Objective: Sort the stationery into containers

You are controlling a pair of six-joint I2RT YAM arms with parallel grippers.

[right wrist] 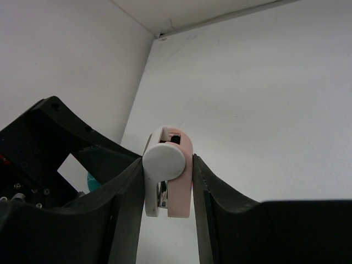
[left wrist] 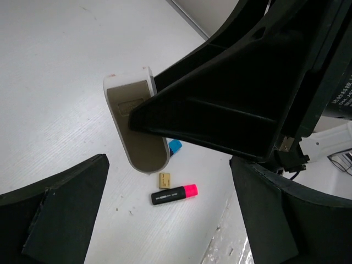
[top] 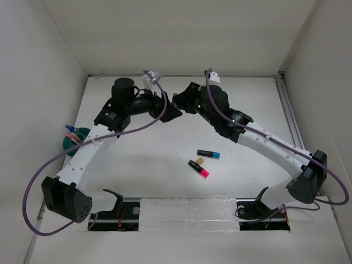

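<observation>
Both grippers meet above the middle of the table. My right gripper is shut on a pink-and-white stationery item, seen in the left wrist view as a pale casing with an olive-grey face (left wrist: 137,148). My left gripper is open just short of it, its fingers apart. Below lie a black marker with a blue cap (top: 208,154), a black marker with a pink cap (top: 198,168) and a small tan eraser (top: 199,161). A teal container (top: 71,144) with pens stands at the far left.
Table space (top: 247,170) around the loose items is clear. Walls enclose the table at the back and sides, with a metal rail along the back and right edges.
</observation>
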